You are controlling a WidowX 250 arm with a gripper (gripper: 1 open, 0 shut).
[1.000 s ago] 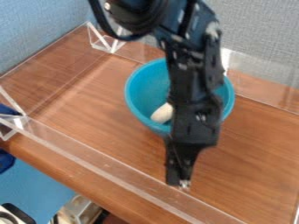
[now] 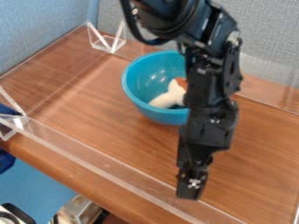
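My black gripper [image 2: 191, 182] points down over the front part of the wooden surface [image 2: 82, 105], right of and in front of a cyan bowl [image 2: 140, 84]. A pale, elongated object [image 2: 172, 95] with some orange on it lies inside the bowl, partly hidden behind the arm. The fingertips are low and dark, and their gap is hard to make out; I see nothing held below them.
Clear low walls border the wooden surface, with white brackets [image 2: 14, 118] at the left side. A dark blue object [image 2: 6, 162] sits outside at the left. The surface left of the bowl and right of the arm is free.
The arm has shifted slightly right over the last second. The bowl appears smaller or shifted up and left, with more of the pale object visible.
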